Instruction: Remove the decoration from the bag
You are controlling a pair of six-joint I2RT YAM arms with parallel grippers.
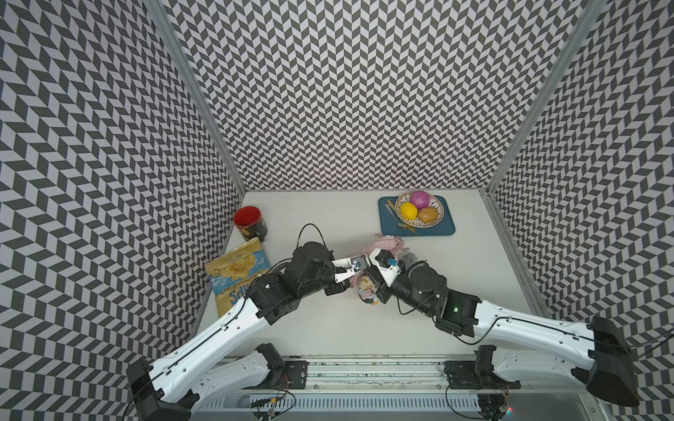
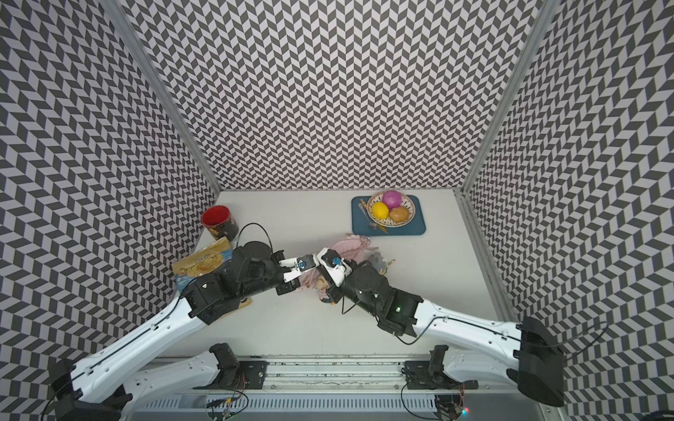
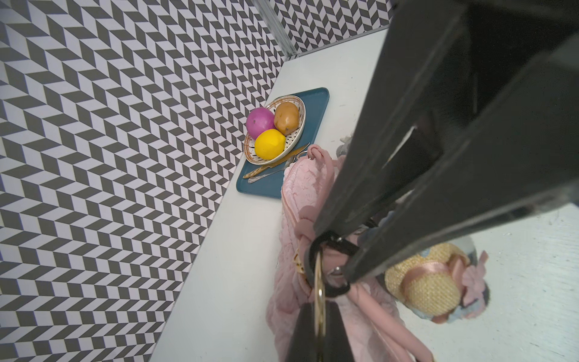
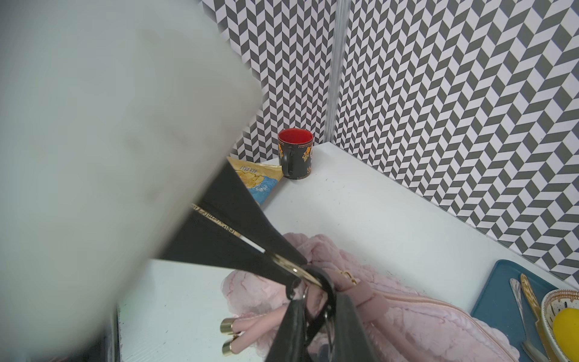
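Observation:
The pink quilted bag (image 3: 301,187) lies mid-table with its strap and gold fittings. A black ring clasp (image 3: 311,259) shows at its strap in the left wrist view. My left gripper is shut on a thin gold strip (image 3: 319,286), whose end reaches into the clasp. Around the clasp, my right gripper is closed with its fingertips parted by it. The decoration, a small plush with a straw hat (image 3: 428,280), is beside the bag, below the right gripper's fingers. How it joins the clasp is hidden behind those fingers.
Behind the bag, a blue tray (image 1: 386,224) carries a bowl (image 1: 438,219) of fruit and cutlery. A red and black mug (image 1: 250,223) and a yellow-blue packet (image 1: 231,270) occupy the left side. The front table is clear.

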